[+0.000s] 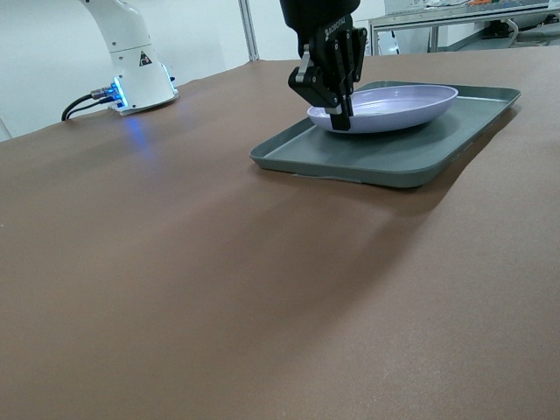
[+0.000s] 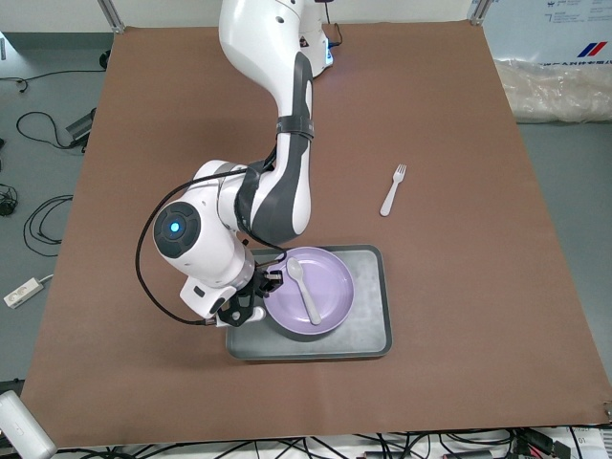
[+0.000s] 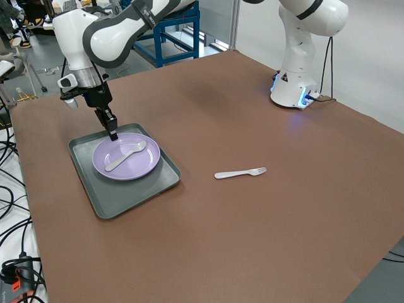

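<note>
A lilac plate (image 2: 335, 292) rests on a grey tray (image 2: 359, 335), with a white spoon (image 3: 126, 156) lying across it. The black gripper (image 1: 341, 116) is at the plate's rim, on the side away from the fork in the right view, pointing down over the tray; in the left view it is partly behind the wrist. Whether its fingers hold the rim or are merely beside it is unclear. A white fork (image 3: 240, 172) lies on the brown table (image 3: 265, 221), apart from the tray.
The robot's own white arm (image 3: 293, 82) stands at the table's edge, its base cabled. Cables and equipment lie off the table's edge. The rest of the tabletop is clear.
</note>
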